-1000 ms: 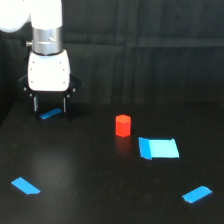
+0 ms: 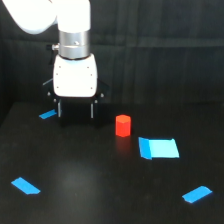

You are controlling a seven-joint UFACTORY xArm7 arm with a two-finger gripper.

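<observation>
A small red block [image 2: 123,126] rests on the black table, right of centre. My gripper [image 2: 76,112] hangs to the left of the block and apart from it, under the white hand [image 2: 75,77]. Its dark fingers stand wide of each other, and nothing shows between them. Against the dark background their tips are hard to make out.
A light cyan sheet [image 2: 164,149] with a blue strip [image 2: 145,148] along its left side lies right of the block. Blue tape marks the table at left front [image 2: 26,186], right front [image 2: 197,194] and back left [image 2: 47,114]. The front middle is bare.
My gripper has moved to the right, closer to the red block. The block, the cyan sheet and the tape are where they were.
</observation>
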